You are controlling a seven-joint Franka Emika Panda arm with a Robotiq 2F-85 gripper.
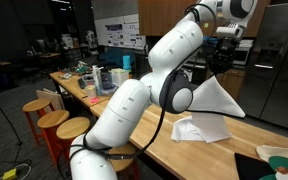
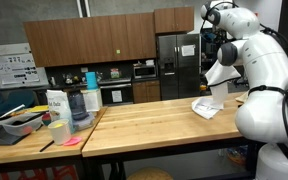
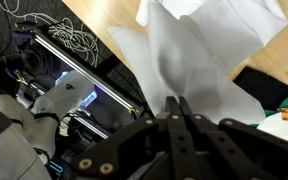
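A white cloth hangs from my gripper, which is shut with a bit of the fabric pinched at its fingertips. In exterior view 1 the hanging cloth (image 1: pixel 216 98) drops in a broad point above the wooden table. More white cloth (image 3: pixel 229 28) lies flat and slightly wrinkled on the tabletop below; whether it is the same piece I cannot tell. Exterior view 2 shows that lying cloth (image 2: pixel 206 106) near the table's far right end. The fingers themselves are small and dark in the exterior views.
A black flat item (image 1: pixel 252 166) and a white-and-green round thing (image 1: pixel 282 158) lie on the table's right. Red stools (image 1: pixel 54 119) line its left side. A paper cup, a bag and containers (image 2: pixel 76 105) crowd the other end. The table's middle (image 2: pixel 149 122) is bare.
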